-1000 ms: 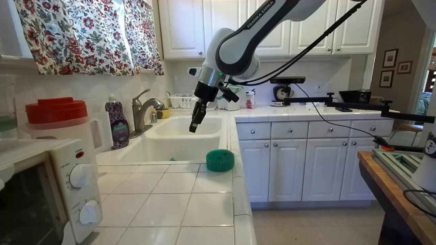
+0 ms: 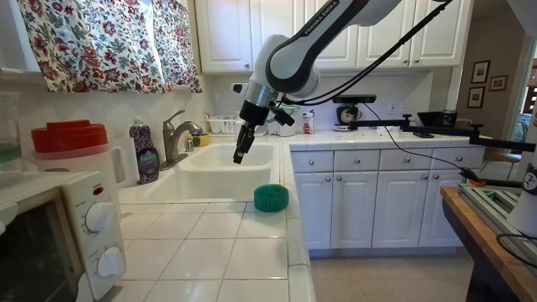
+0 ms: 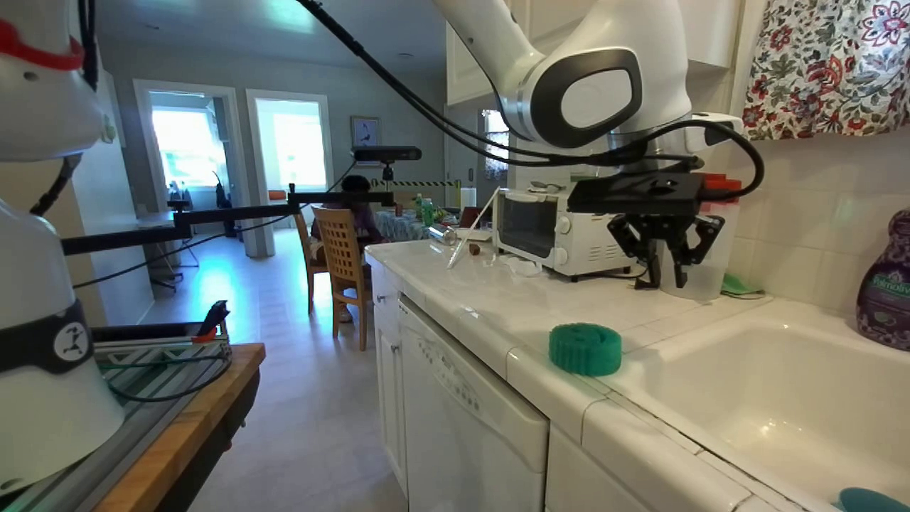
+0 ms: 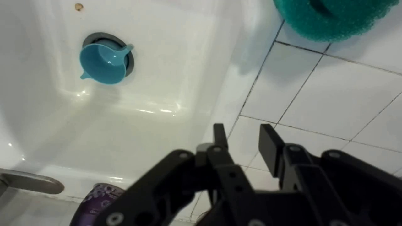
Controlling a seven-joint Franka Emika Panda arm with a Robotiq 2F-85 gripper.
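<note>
My gripper [image 2: 238, 159] hangs over the sink [image 2: 173, 188] with its tips pointing down. In the wrist view its two fingers stand apart and nothing lies between them. A light blue cup [image 4: 101, 66] with two small spouts rests in the basin over the dark drain, well away from the fingers; in exterior view 2 only its rim shows at the bottom right corner, and exterior view 1 hides it. On the tiled counter beside the basin sits a round green sponge [image 3: 585, 348], its near part cut off at the top of the wrist view.
A purple soap bottle [image 2: 144, 151] and the faucet [image 2: 176, 136] stand along the sink's wall side. The toaster oven [image 2: 90, 226] and a red-lidded pitcher [image 2: 70, 138] crowd the counter's left. Tiles in front of the sponge [image 2: 271, 198] are clear.
A small blue bit that showed just above the sink's near edge in exterior view 1 is no longer visible there. The arm and the sponge look practically still.
</note>
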